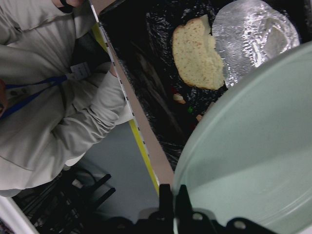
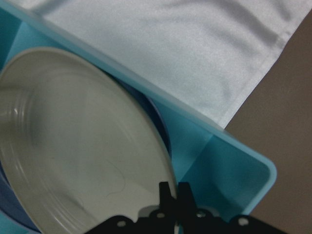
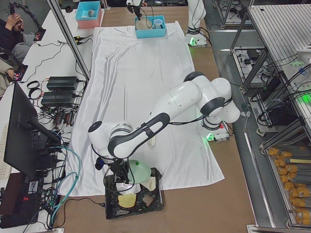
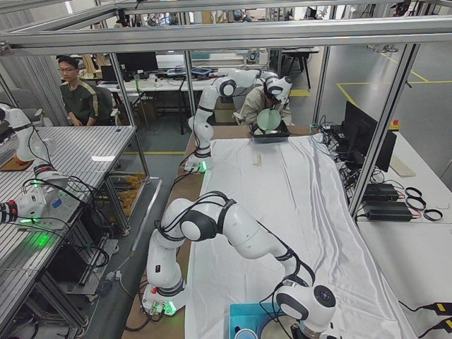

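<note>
A pale green plate [image 3: 138, 171] [image 4: 268, 120] [image 1: 248, 146] is held by my left gripper, shut on its rim, over a black bin [image 3: 131, 208]. In that bin lie a bread slice [image 1: 195, 53], crumpled foil [image 1: 251, 34] and a cream cup [image 3: 151, 183]. At the other end, my right gripper is shut on the rim of a cream plate [image 2: 83, 136], inside a blue box [image 2: 234, 180] [image 3: 150, 33] over a dark blue round item [image 2: 12, 207].
A white cloth [image 3: 126, 68] covers the table, with a small pale item [image 4: 257, 161] on it. Monitors and cables line the left side in the camera left view. A person sits close behind the black bin.
</note>
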